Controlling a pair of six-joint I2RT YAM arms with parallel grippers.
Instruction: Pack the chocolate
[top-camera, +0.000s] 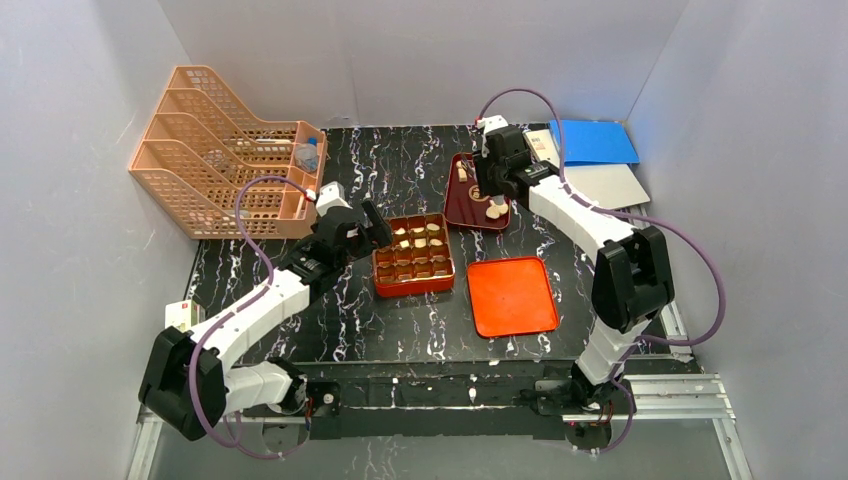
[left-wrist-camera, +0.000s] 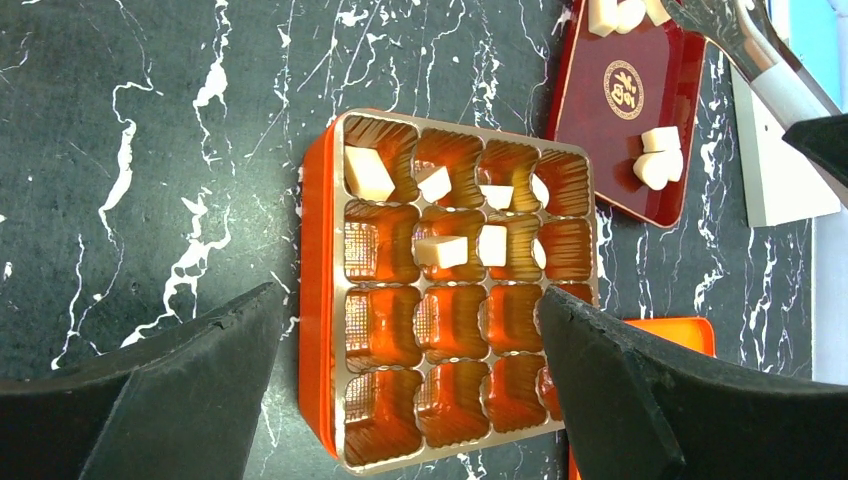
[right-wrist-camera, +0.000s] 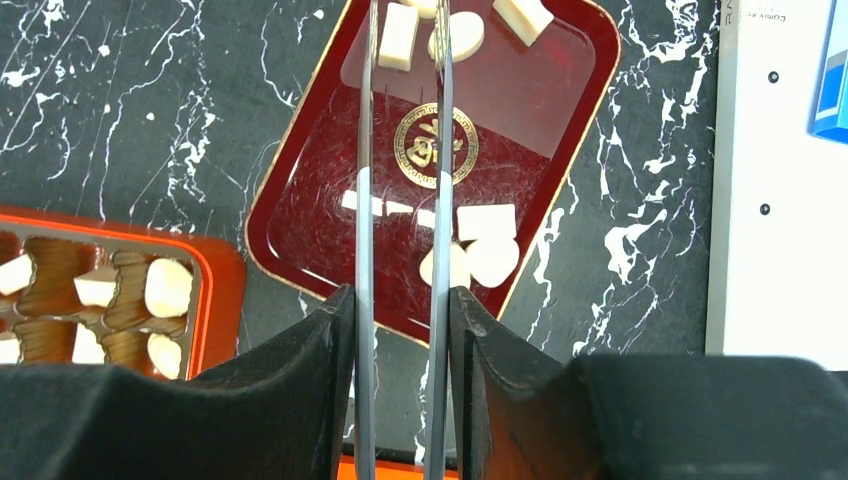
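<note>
The chocolate box (left-wrist-camera: 320, 300) has a gold divided insert; cream chocolate pieces (left-wrist-camera: 440, 251) lie in its two back rows, and the front rows look empty. Behind it to the right, the dark red tray (right-wrist-camera: 290, 190) carries more cream pieces (right-wrist-camera: 487, 220) near its front and back ends. My right gripper is shut on metal tongs (right-wrist-camera: 364, 250), which extend over the tray with their arms apart. The tong tips reach the pieces at the view's top edge; whether they touch any I cannot tell. My left gripper stands open above the box, empty.
An orange lid (top-camera: 512, 297) lies flat in front of the tray, right of the box. A tan rack (top-camera: 215, 160) stands back left. Beyond the tray are a white box (right-wrist-camera: 775, 180) and a blue folder (top-camera: 593, 143). Bare marble lies left of the chocolate box.
</note>
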